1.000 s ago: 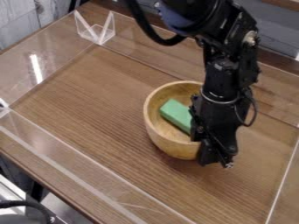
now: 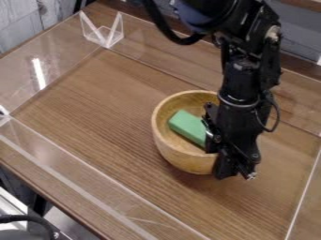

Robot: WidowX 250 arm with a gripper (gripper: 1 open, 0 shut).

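Observation:
A tan bowl (image 2: pixel 168 129) sits on the wooden table, right of centre, with a green block (image 2: pixel 187 127) inside it. My black gripper (image 2: pixel 223 155) is down over the right side of the bowl, partly hiding it and the block's right end. The fingertips are dark and overlapped with the bowl's rim, so I cannot tell whether they are open or shut on something.
The wooden table (image 2: pixel 88 122) is clear left of the bowl and in the foreground. A clear plastic item (image 2: pixel 103 28) stands at the back left. Dark cables lie beyond the table's lower left edge.
The gripper and bowl have barely moved over the last second; at most a very slight shift of the arm shows.

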